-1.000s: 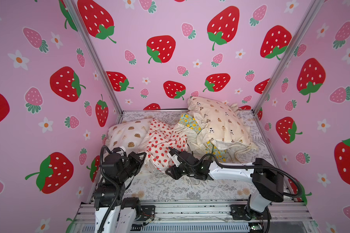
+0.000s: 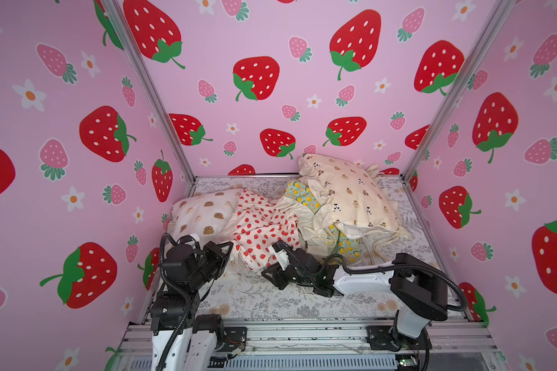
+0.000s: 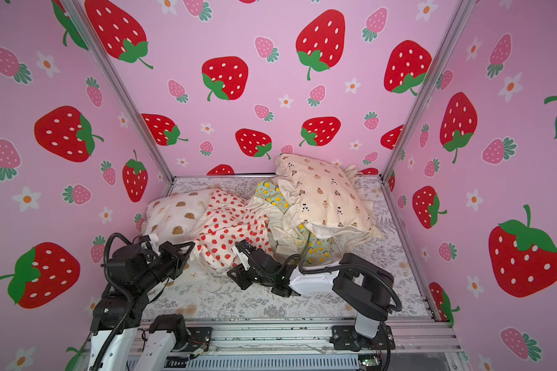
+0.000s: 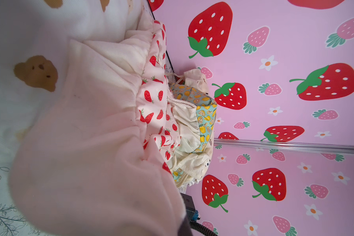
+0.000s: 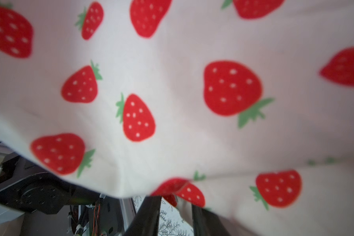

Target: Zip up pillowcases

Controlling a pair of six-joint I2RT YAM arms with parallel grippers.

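A white pillowcase printed with strawberries (image 2: 260, 225) lies crumpled in the middle, against a white bear-print pillow (image 2: 205, 213). At the pillow's near side is my left gripper (image 2: 227, 247); its fingers are shut. Pale cloth (image 4: 94, 141) fills much of the left wrist view and hides those fingertips, so I cannot see whether fabric is between them. My right gripper is partly open under the near edge of the strawberry cloth. A fold of that cloth hangs by the gap between its fingers. No zipper pull is clearly visible.
A large cream pillow with small animal prints (image 2: 352, 194) rests at the back right, over lemon-print fabric (image 2: 346, 244). The flower-patterned surface (image 2: 253, 303) is bare along the front. Pink walls enclose the sides and back.
My right gripper and forearm have shifted slightly toward the front edge. The left arm stays where it was, and the pillows look unchanged.
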